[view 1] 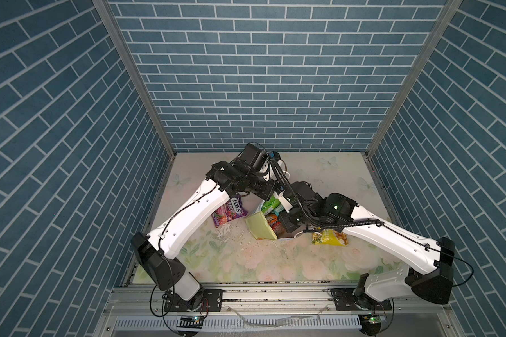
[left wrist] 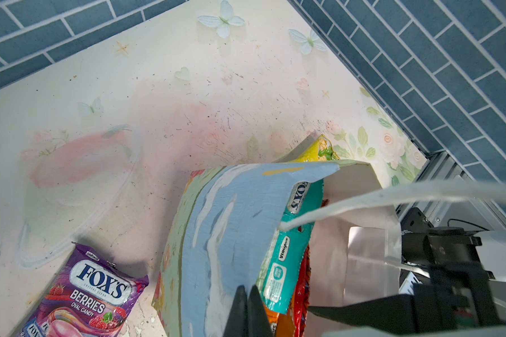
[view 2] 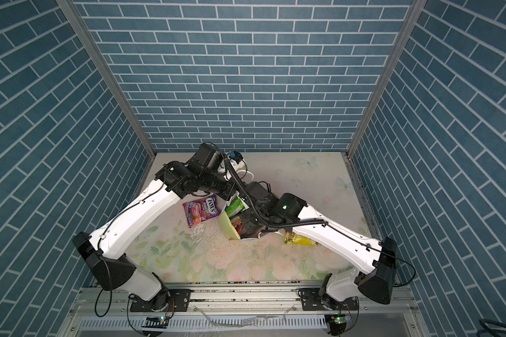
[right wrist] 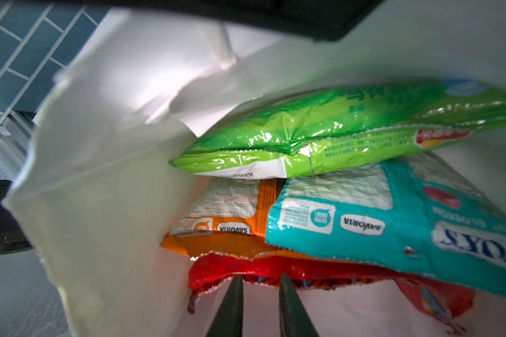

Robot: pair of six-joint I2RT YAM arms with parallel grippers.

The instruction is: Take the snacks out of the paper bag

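Observation:
The paper bag (left wrist: 230, 207) lies on its side with its mouth facing the front of the table. Inside are a green packet (right wrist: 343, 134), an orange packet (right wrist: 230, 210), a teal Fox's packet (right wrist: 376, 210) and a red packet (right wrist: 320, 272). My left gripper is shut at the bag's upper rim; whether the thin paper is between its fingers cannot be seen. Inside the bag's mouth, my right gripper is partly open, fingertips at the red packet's lower edge, with nothing gripped.
On the table left of the bag lies a purple Fox's Berries packet (left wrist: 90, 292). A yellow packet (view 1: 330, 238) rests to its right, partly under the right arm. White bag handles (left wrist: 376, 199) loop near the opening. The arms are close together; the front of the table is clear.

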